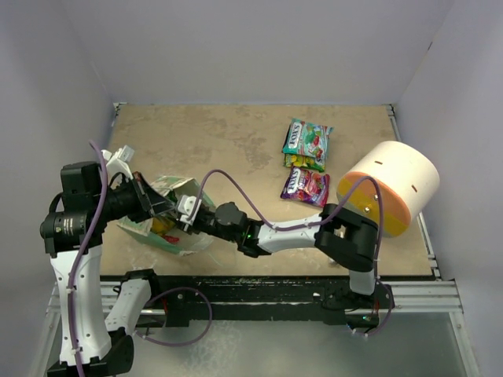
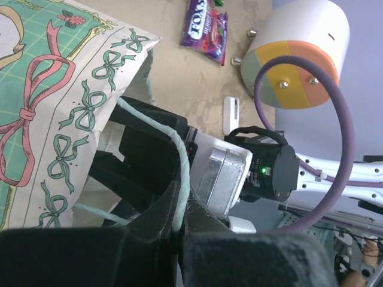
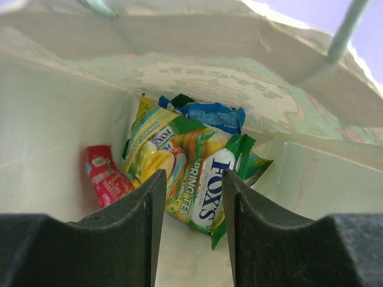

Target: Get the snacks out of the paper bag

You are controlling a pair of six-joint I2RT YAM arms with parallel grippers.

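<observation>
The paper bag [image 1: 145, 230] lies open on the table at the left, printed with bows in the left wrist view [image 2: 36, 119]. My left gripper is shut at its rim, with the thin handle cord running up from it. My right gripper is open and reaching into the bag's mouth. Inside, in the right wrist view, lie a green-yellow Fox's bag [image 3: 179, 167], a blue packet [image 3: 215, 115] behind it and a red packet [image 3: 105, 176] at the left.
Outside the bag, a teal packet [image 1: 306, 140] on a green one and a purple packet [image 1: 305, 187] lie at the centre right. A large drum [image 1: 397, 181] stands at the right. The back middle of the table is clear.
</observation>
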